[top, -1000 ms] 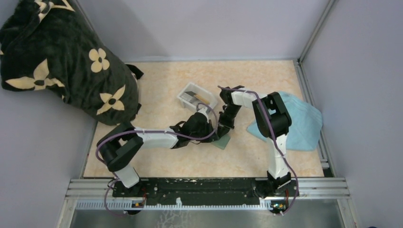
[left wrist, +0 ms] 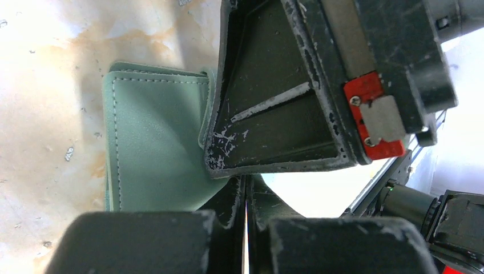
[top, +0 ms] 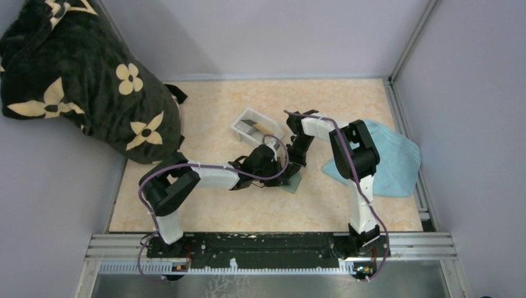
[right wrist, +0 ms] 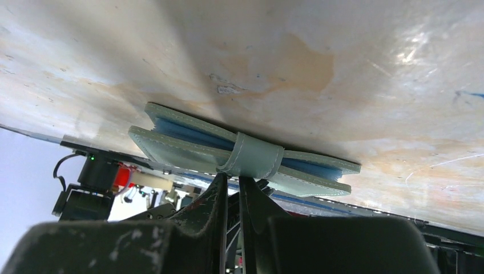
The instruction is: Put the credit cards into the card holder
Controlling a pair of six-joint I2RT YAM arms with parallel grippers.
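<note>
The sage-green card holder (top: 291,184) lies on the table at front centre, with both grippers over it. Its stitched cover (left wrist: 149,131) shows in the left wrist view, where my left gripper is shut, nothing visible between its fingers. In the right wrist view the holder's strap (right wrist: 253,153) crosses two blue-lined pockets; my right gripper is at the strap, its fingers close together with a narrow gap, and whether they pinch it is unclear. Cards (top: 248,127) seem to lie in the white bin behind the grippers, partly hidden.
The white bin (top: 239,123) stands at back centre. A blue cloth (top: 391,167) covers the right side. A dark patterned cushion (top: 105,93) fills the back left. The table's front left is clear.
A second ago my left gripper was slightly further left; it has moved a little to the right. The right arm barely moved.
</note>
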